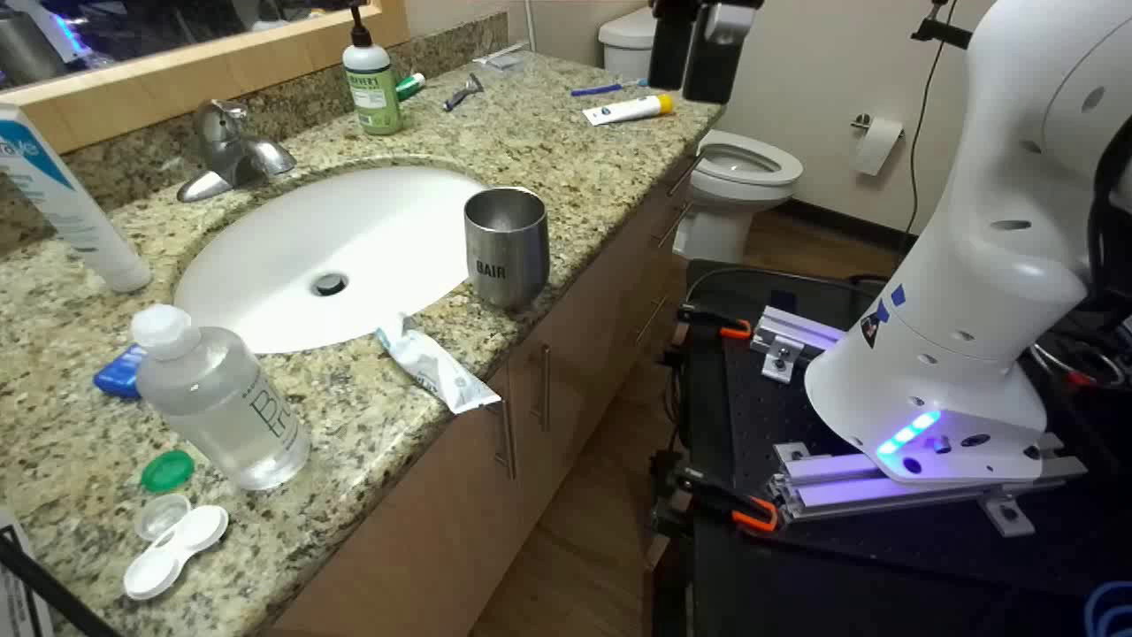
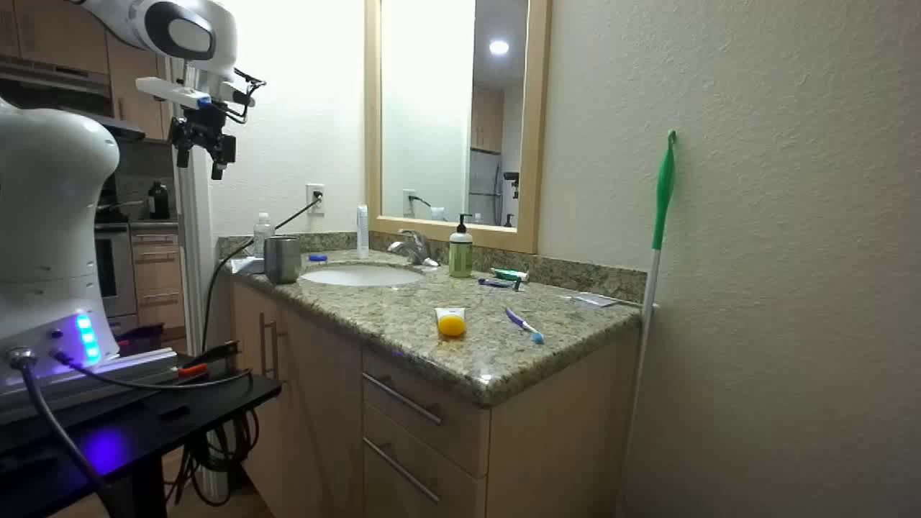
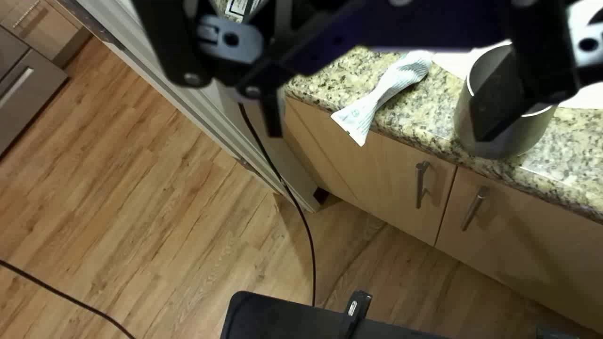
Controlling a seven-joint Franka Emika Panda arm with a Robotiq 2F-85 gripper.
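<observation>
High in the air, clear of the counter, my gripper (image 2: 200,162) stands open with nothing between its fingers. From the wrist, its spread fingers frame a crumpled white tube (image 3: 390,90) that overhangs the counter's front edge. A steel cup (image 1: 507,249) stands upright on the counter by the sink's front rim; in the wrist view one finger partly covers it. Toward the counter's far end lie a white tube with a yellow cap (image 1: 628,110) and a blue toothbrush (image 2: 523,326). A green soap pump bottle (image 1: 371,90) stands behind the sink.
The white sink (image 1: 255,255) is empty. Near it are a clear bottle (image 1: 228,403), a contact lens case (image 1: 175,552), a blue item (image 1: 118,373) and an upright tall tube (image 1: 74,202). A faucet (image 1: 228,154) rises behind. Open floor separates the counter from my base table.
</observation>
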